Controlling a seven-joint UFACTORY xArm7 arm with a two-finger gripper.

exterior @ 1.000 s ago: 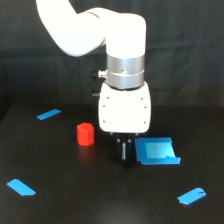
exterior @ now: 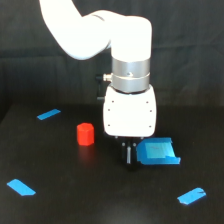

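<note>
A red block point(exterior: 86, 134) stands on the dark table, left of the arm. My gripper point(exterior: 129, 155) hangs below the white hand, pointing down between the red block and a blue-edged square point(exterior: 159, 149). Its dark fingers blend into the black background, so their spacing is unclear. Nothing held shows at the fingertips. Part of the blue square's left side lies close to the fingers.
Blue tape strips mark the table at the far left point(exterior: 49, 114), front left point(exterior: 21, 187) and front right point(exterior: 191, 196). The front middle of the table looks clear.
The arm and gripper have moved slightly to the right and a little lower in view. The red block and the blue square are where they were.
</note>
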